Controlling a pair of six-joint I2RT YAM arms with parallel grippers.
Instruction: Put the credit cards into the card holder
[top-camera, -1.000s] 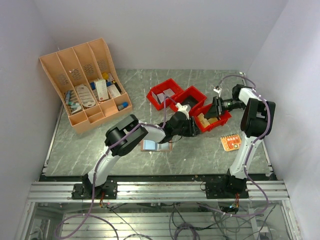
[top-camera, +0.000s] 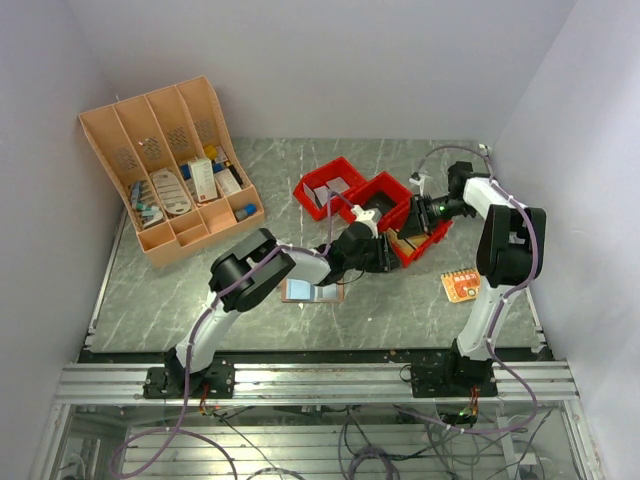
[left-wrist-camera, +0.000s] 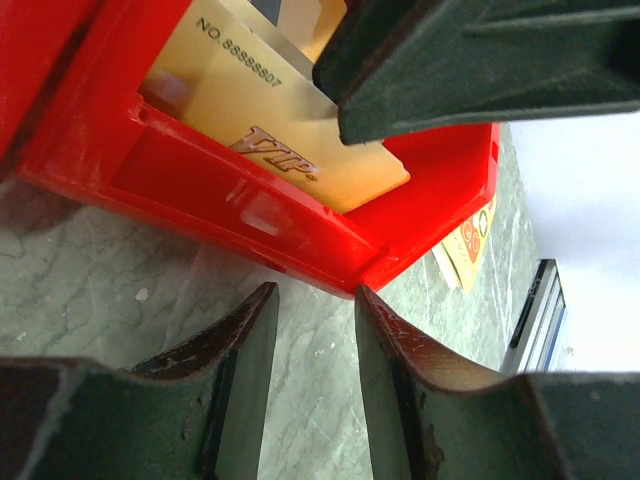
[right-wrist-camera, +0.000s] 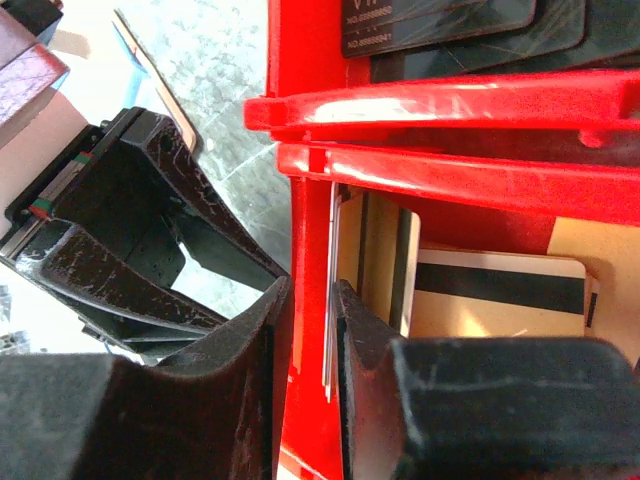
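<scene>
My left gripper is shut at the front-left corner of the nearest red holder (top-camera: 425, 251), its fingertips at the outer wall; what lies between them is unclear. Gold cards marked VIP sit inside that holder, several lying flat, others upright along the side wall in the right wrist view. My right gripper is over the holder, fingers nearly together beside the thin upright card edge (right-wrist-camera: 332, 260); whether they grip it is hard to tell. Dark cards (right-wrist-camera: 470, 35) fill the middle holder (top-camera: 376, 188).
A third red holder (top-camera: 330, 164) stands at the back. A beige compartment organiser (top-camera: 160, 240) with small items is at the left, an orange booklet (top-camera: 460, 284) at the right, and a board with blue items (top-camera: 298, 291) under the left arm. Bare table lies front left.
My right gripper has moved left across the nearest holder, which appears pulled slightly left with it. The left arm stays put.
</scene>
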